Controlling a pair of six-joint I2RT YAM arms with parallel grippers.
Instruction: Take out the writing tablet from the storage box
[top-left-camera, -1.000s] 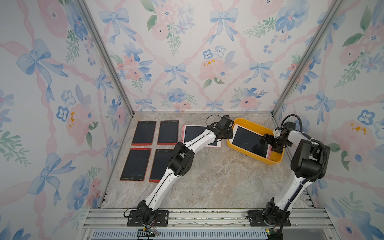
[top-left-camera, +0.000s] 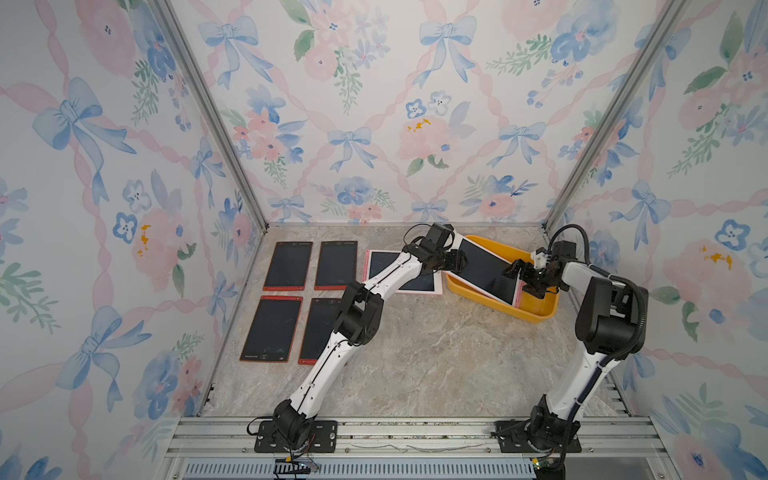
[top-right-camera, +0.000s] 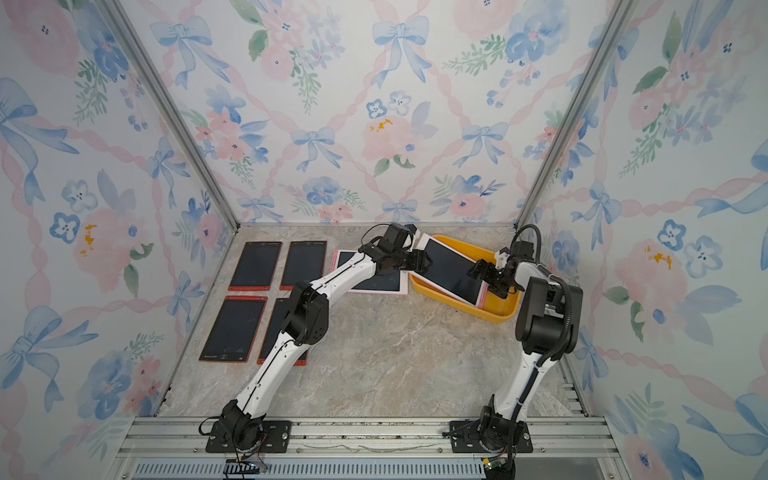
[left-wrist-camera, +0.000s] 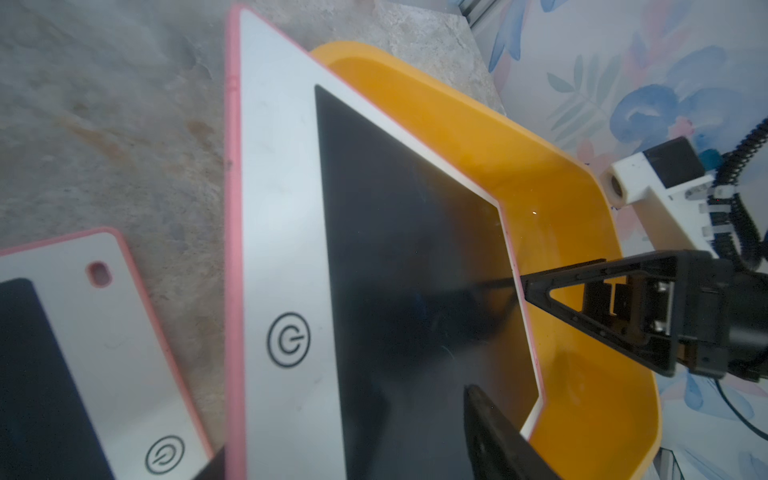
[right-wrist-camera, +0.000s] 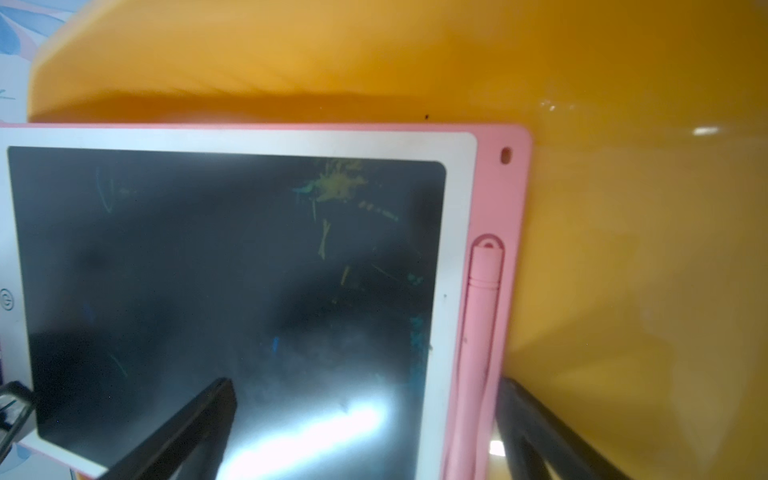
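A white writing tablet with pink edges and a dark screen (top-left-camera: 485, 268) lies tilted in the yellow storage box (top-left-camera: 546, 314). Its left end rests raised above the box's left rim; the pink stylus end (right-wrist-camera: 480, 320) is still over the box floor. My left gripper (top-left-camera: 456, 261) is part open at that raised end, one finger (left-wrist-camera: 500, 440) in front of the screen. At the other end my right gripper is open, with one finger (right-wrist-camera: 540, 436) against the pink edge and the other over the screen.
Another white tablet (left-wrist-camera: 104, 336) lies flat on the table left of the box, partly under my left arm. Several dark red-edged tablets (top-left-camera: 272, 328) lie farther left. The grey table front (top-left-camera: 448, 360) is clear; the wall stands close behind the box.
The tablet has shifted left and its left end has risen over the rim. The box slid slightly left. My right gripper moved left; the left one moved slightly left.
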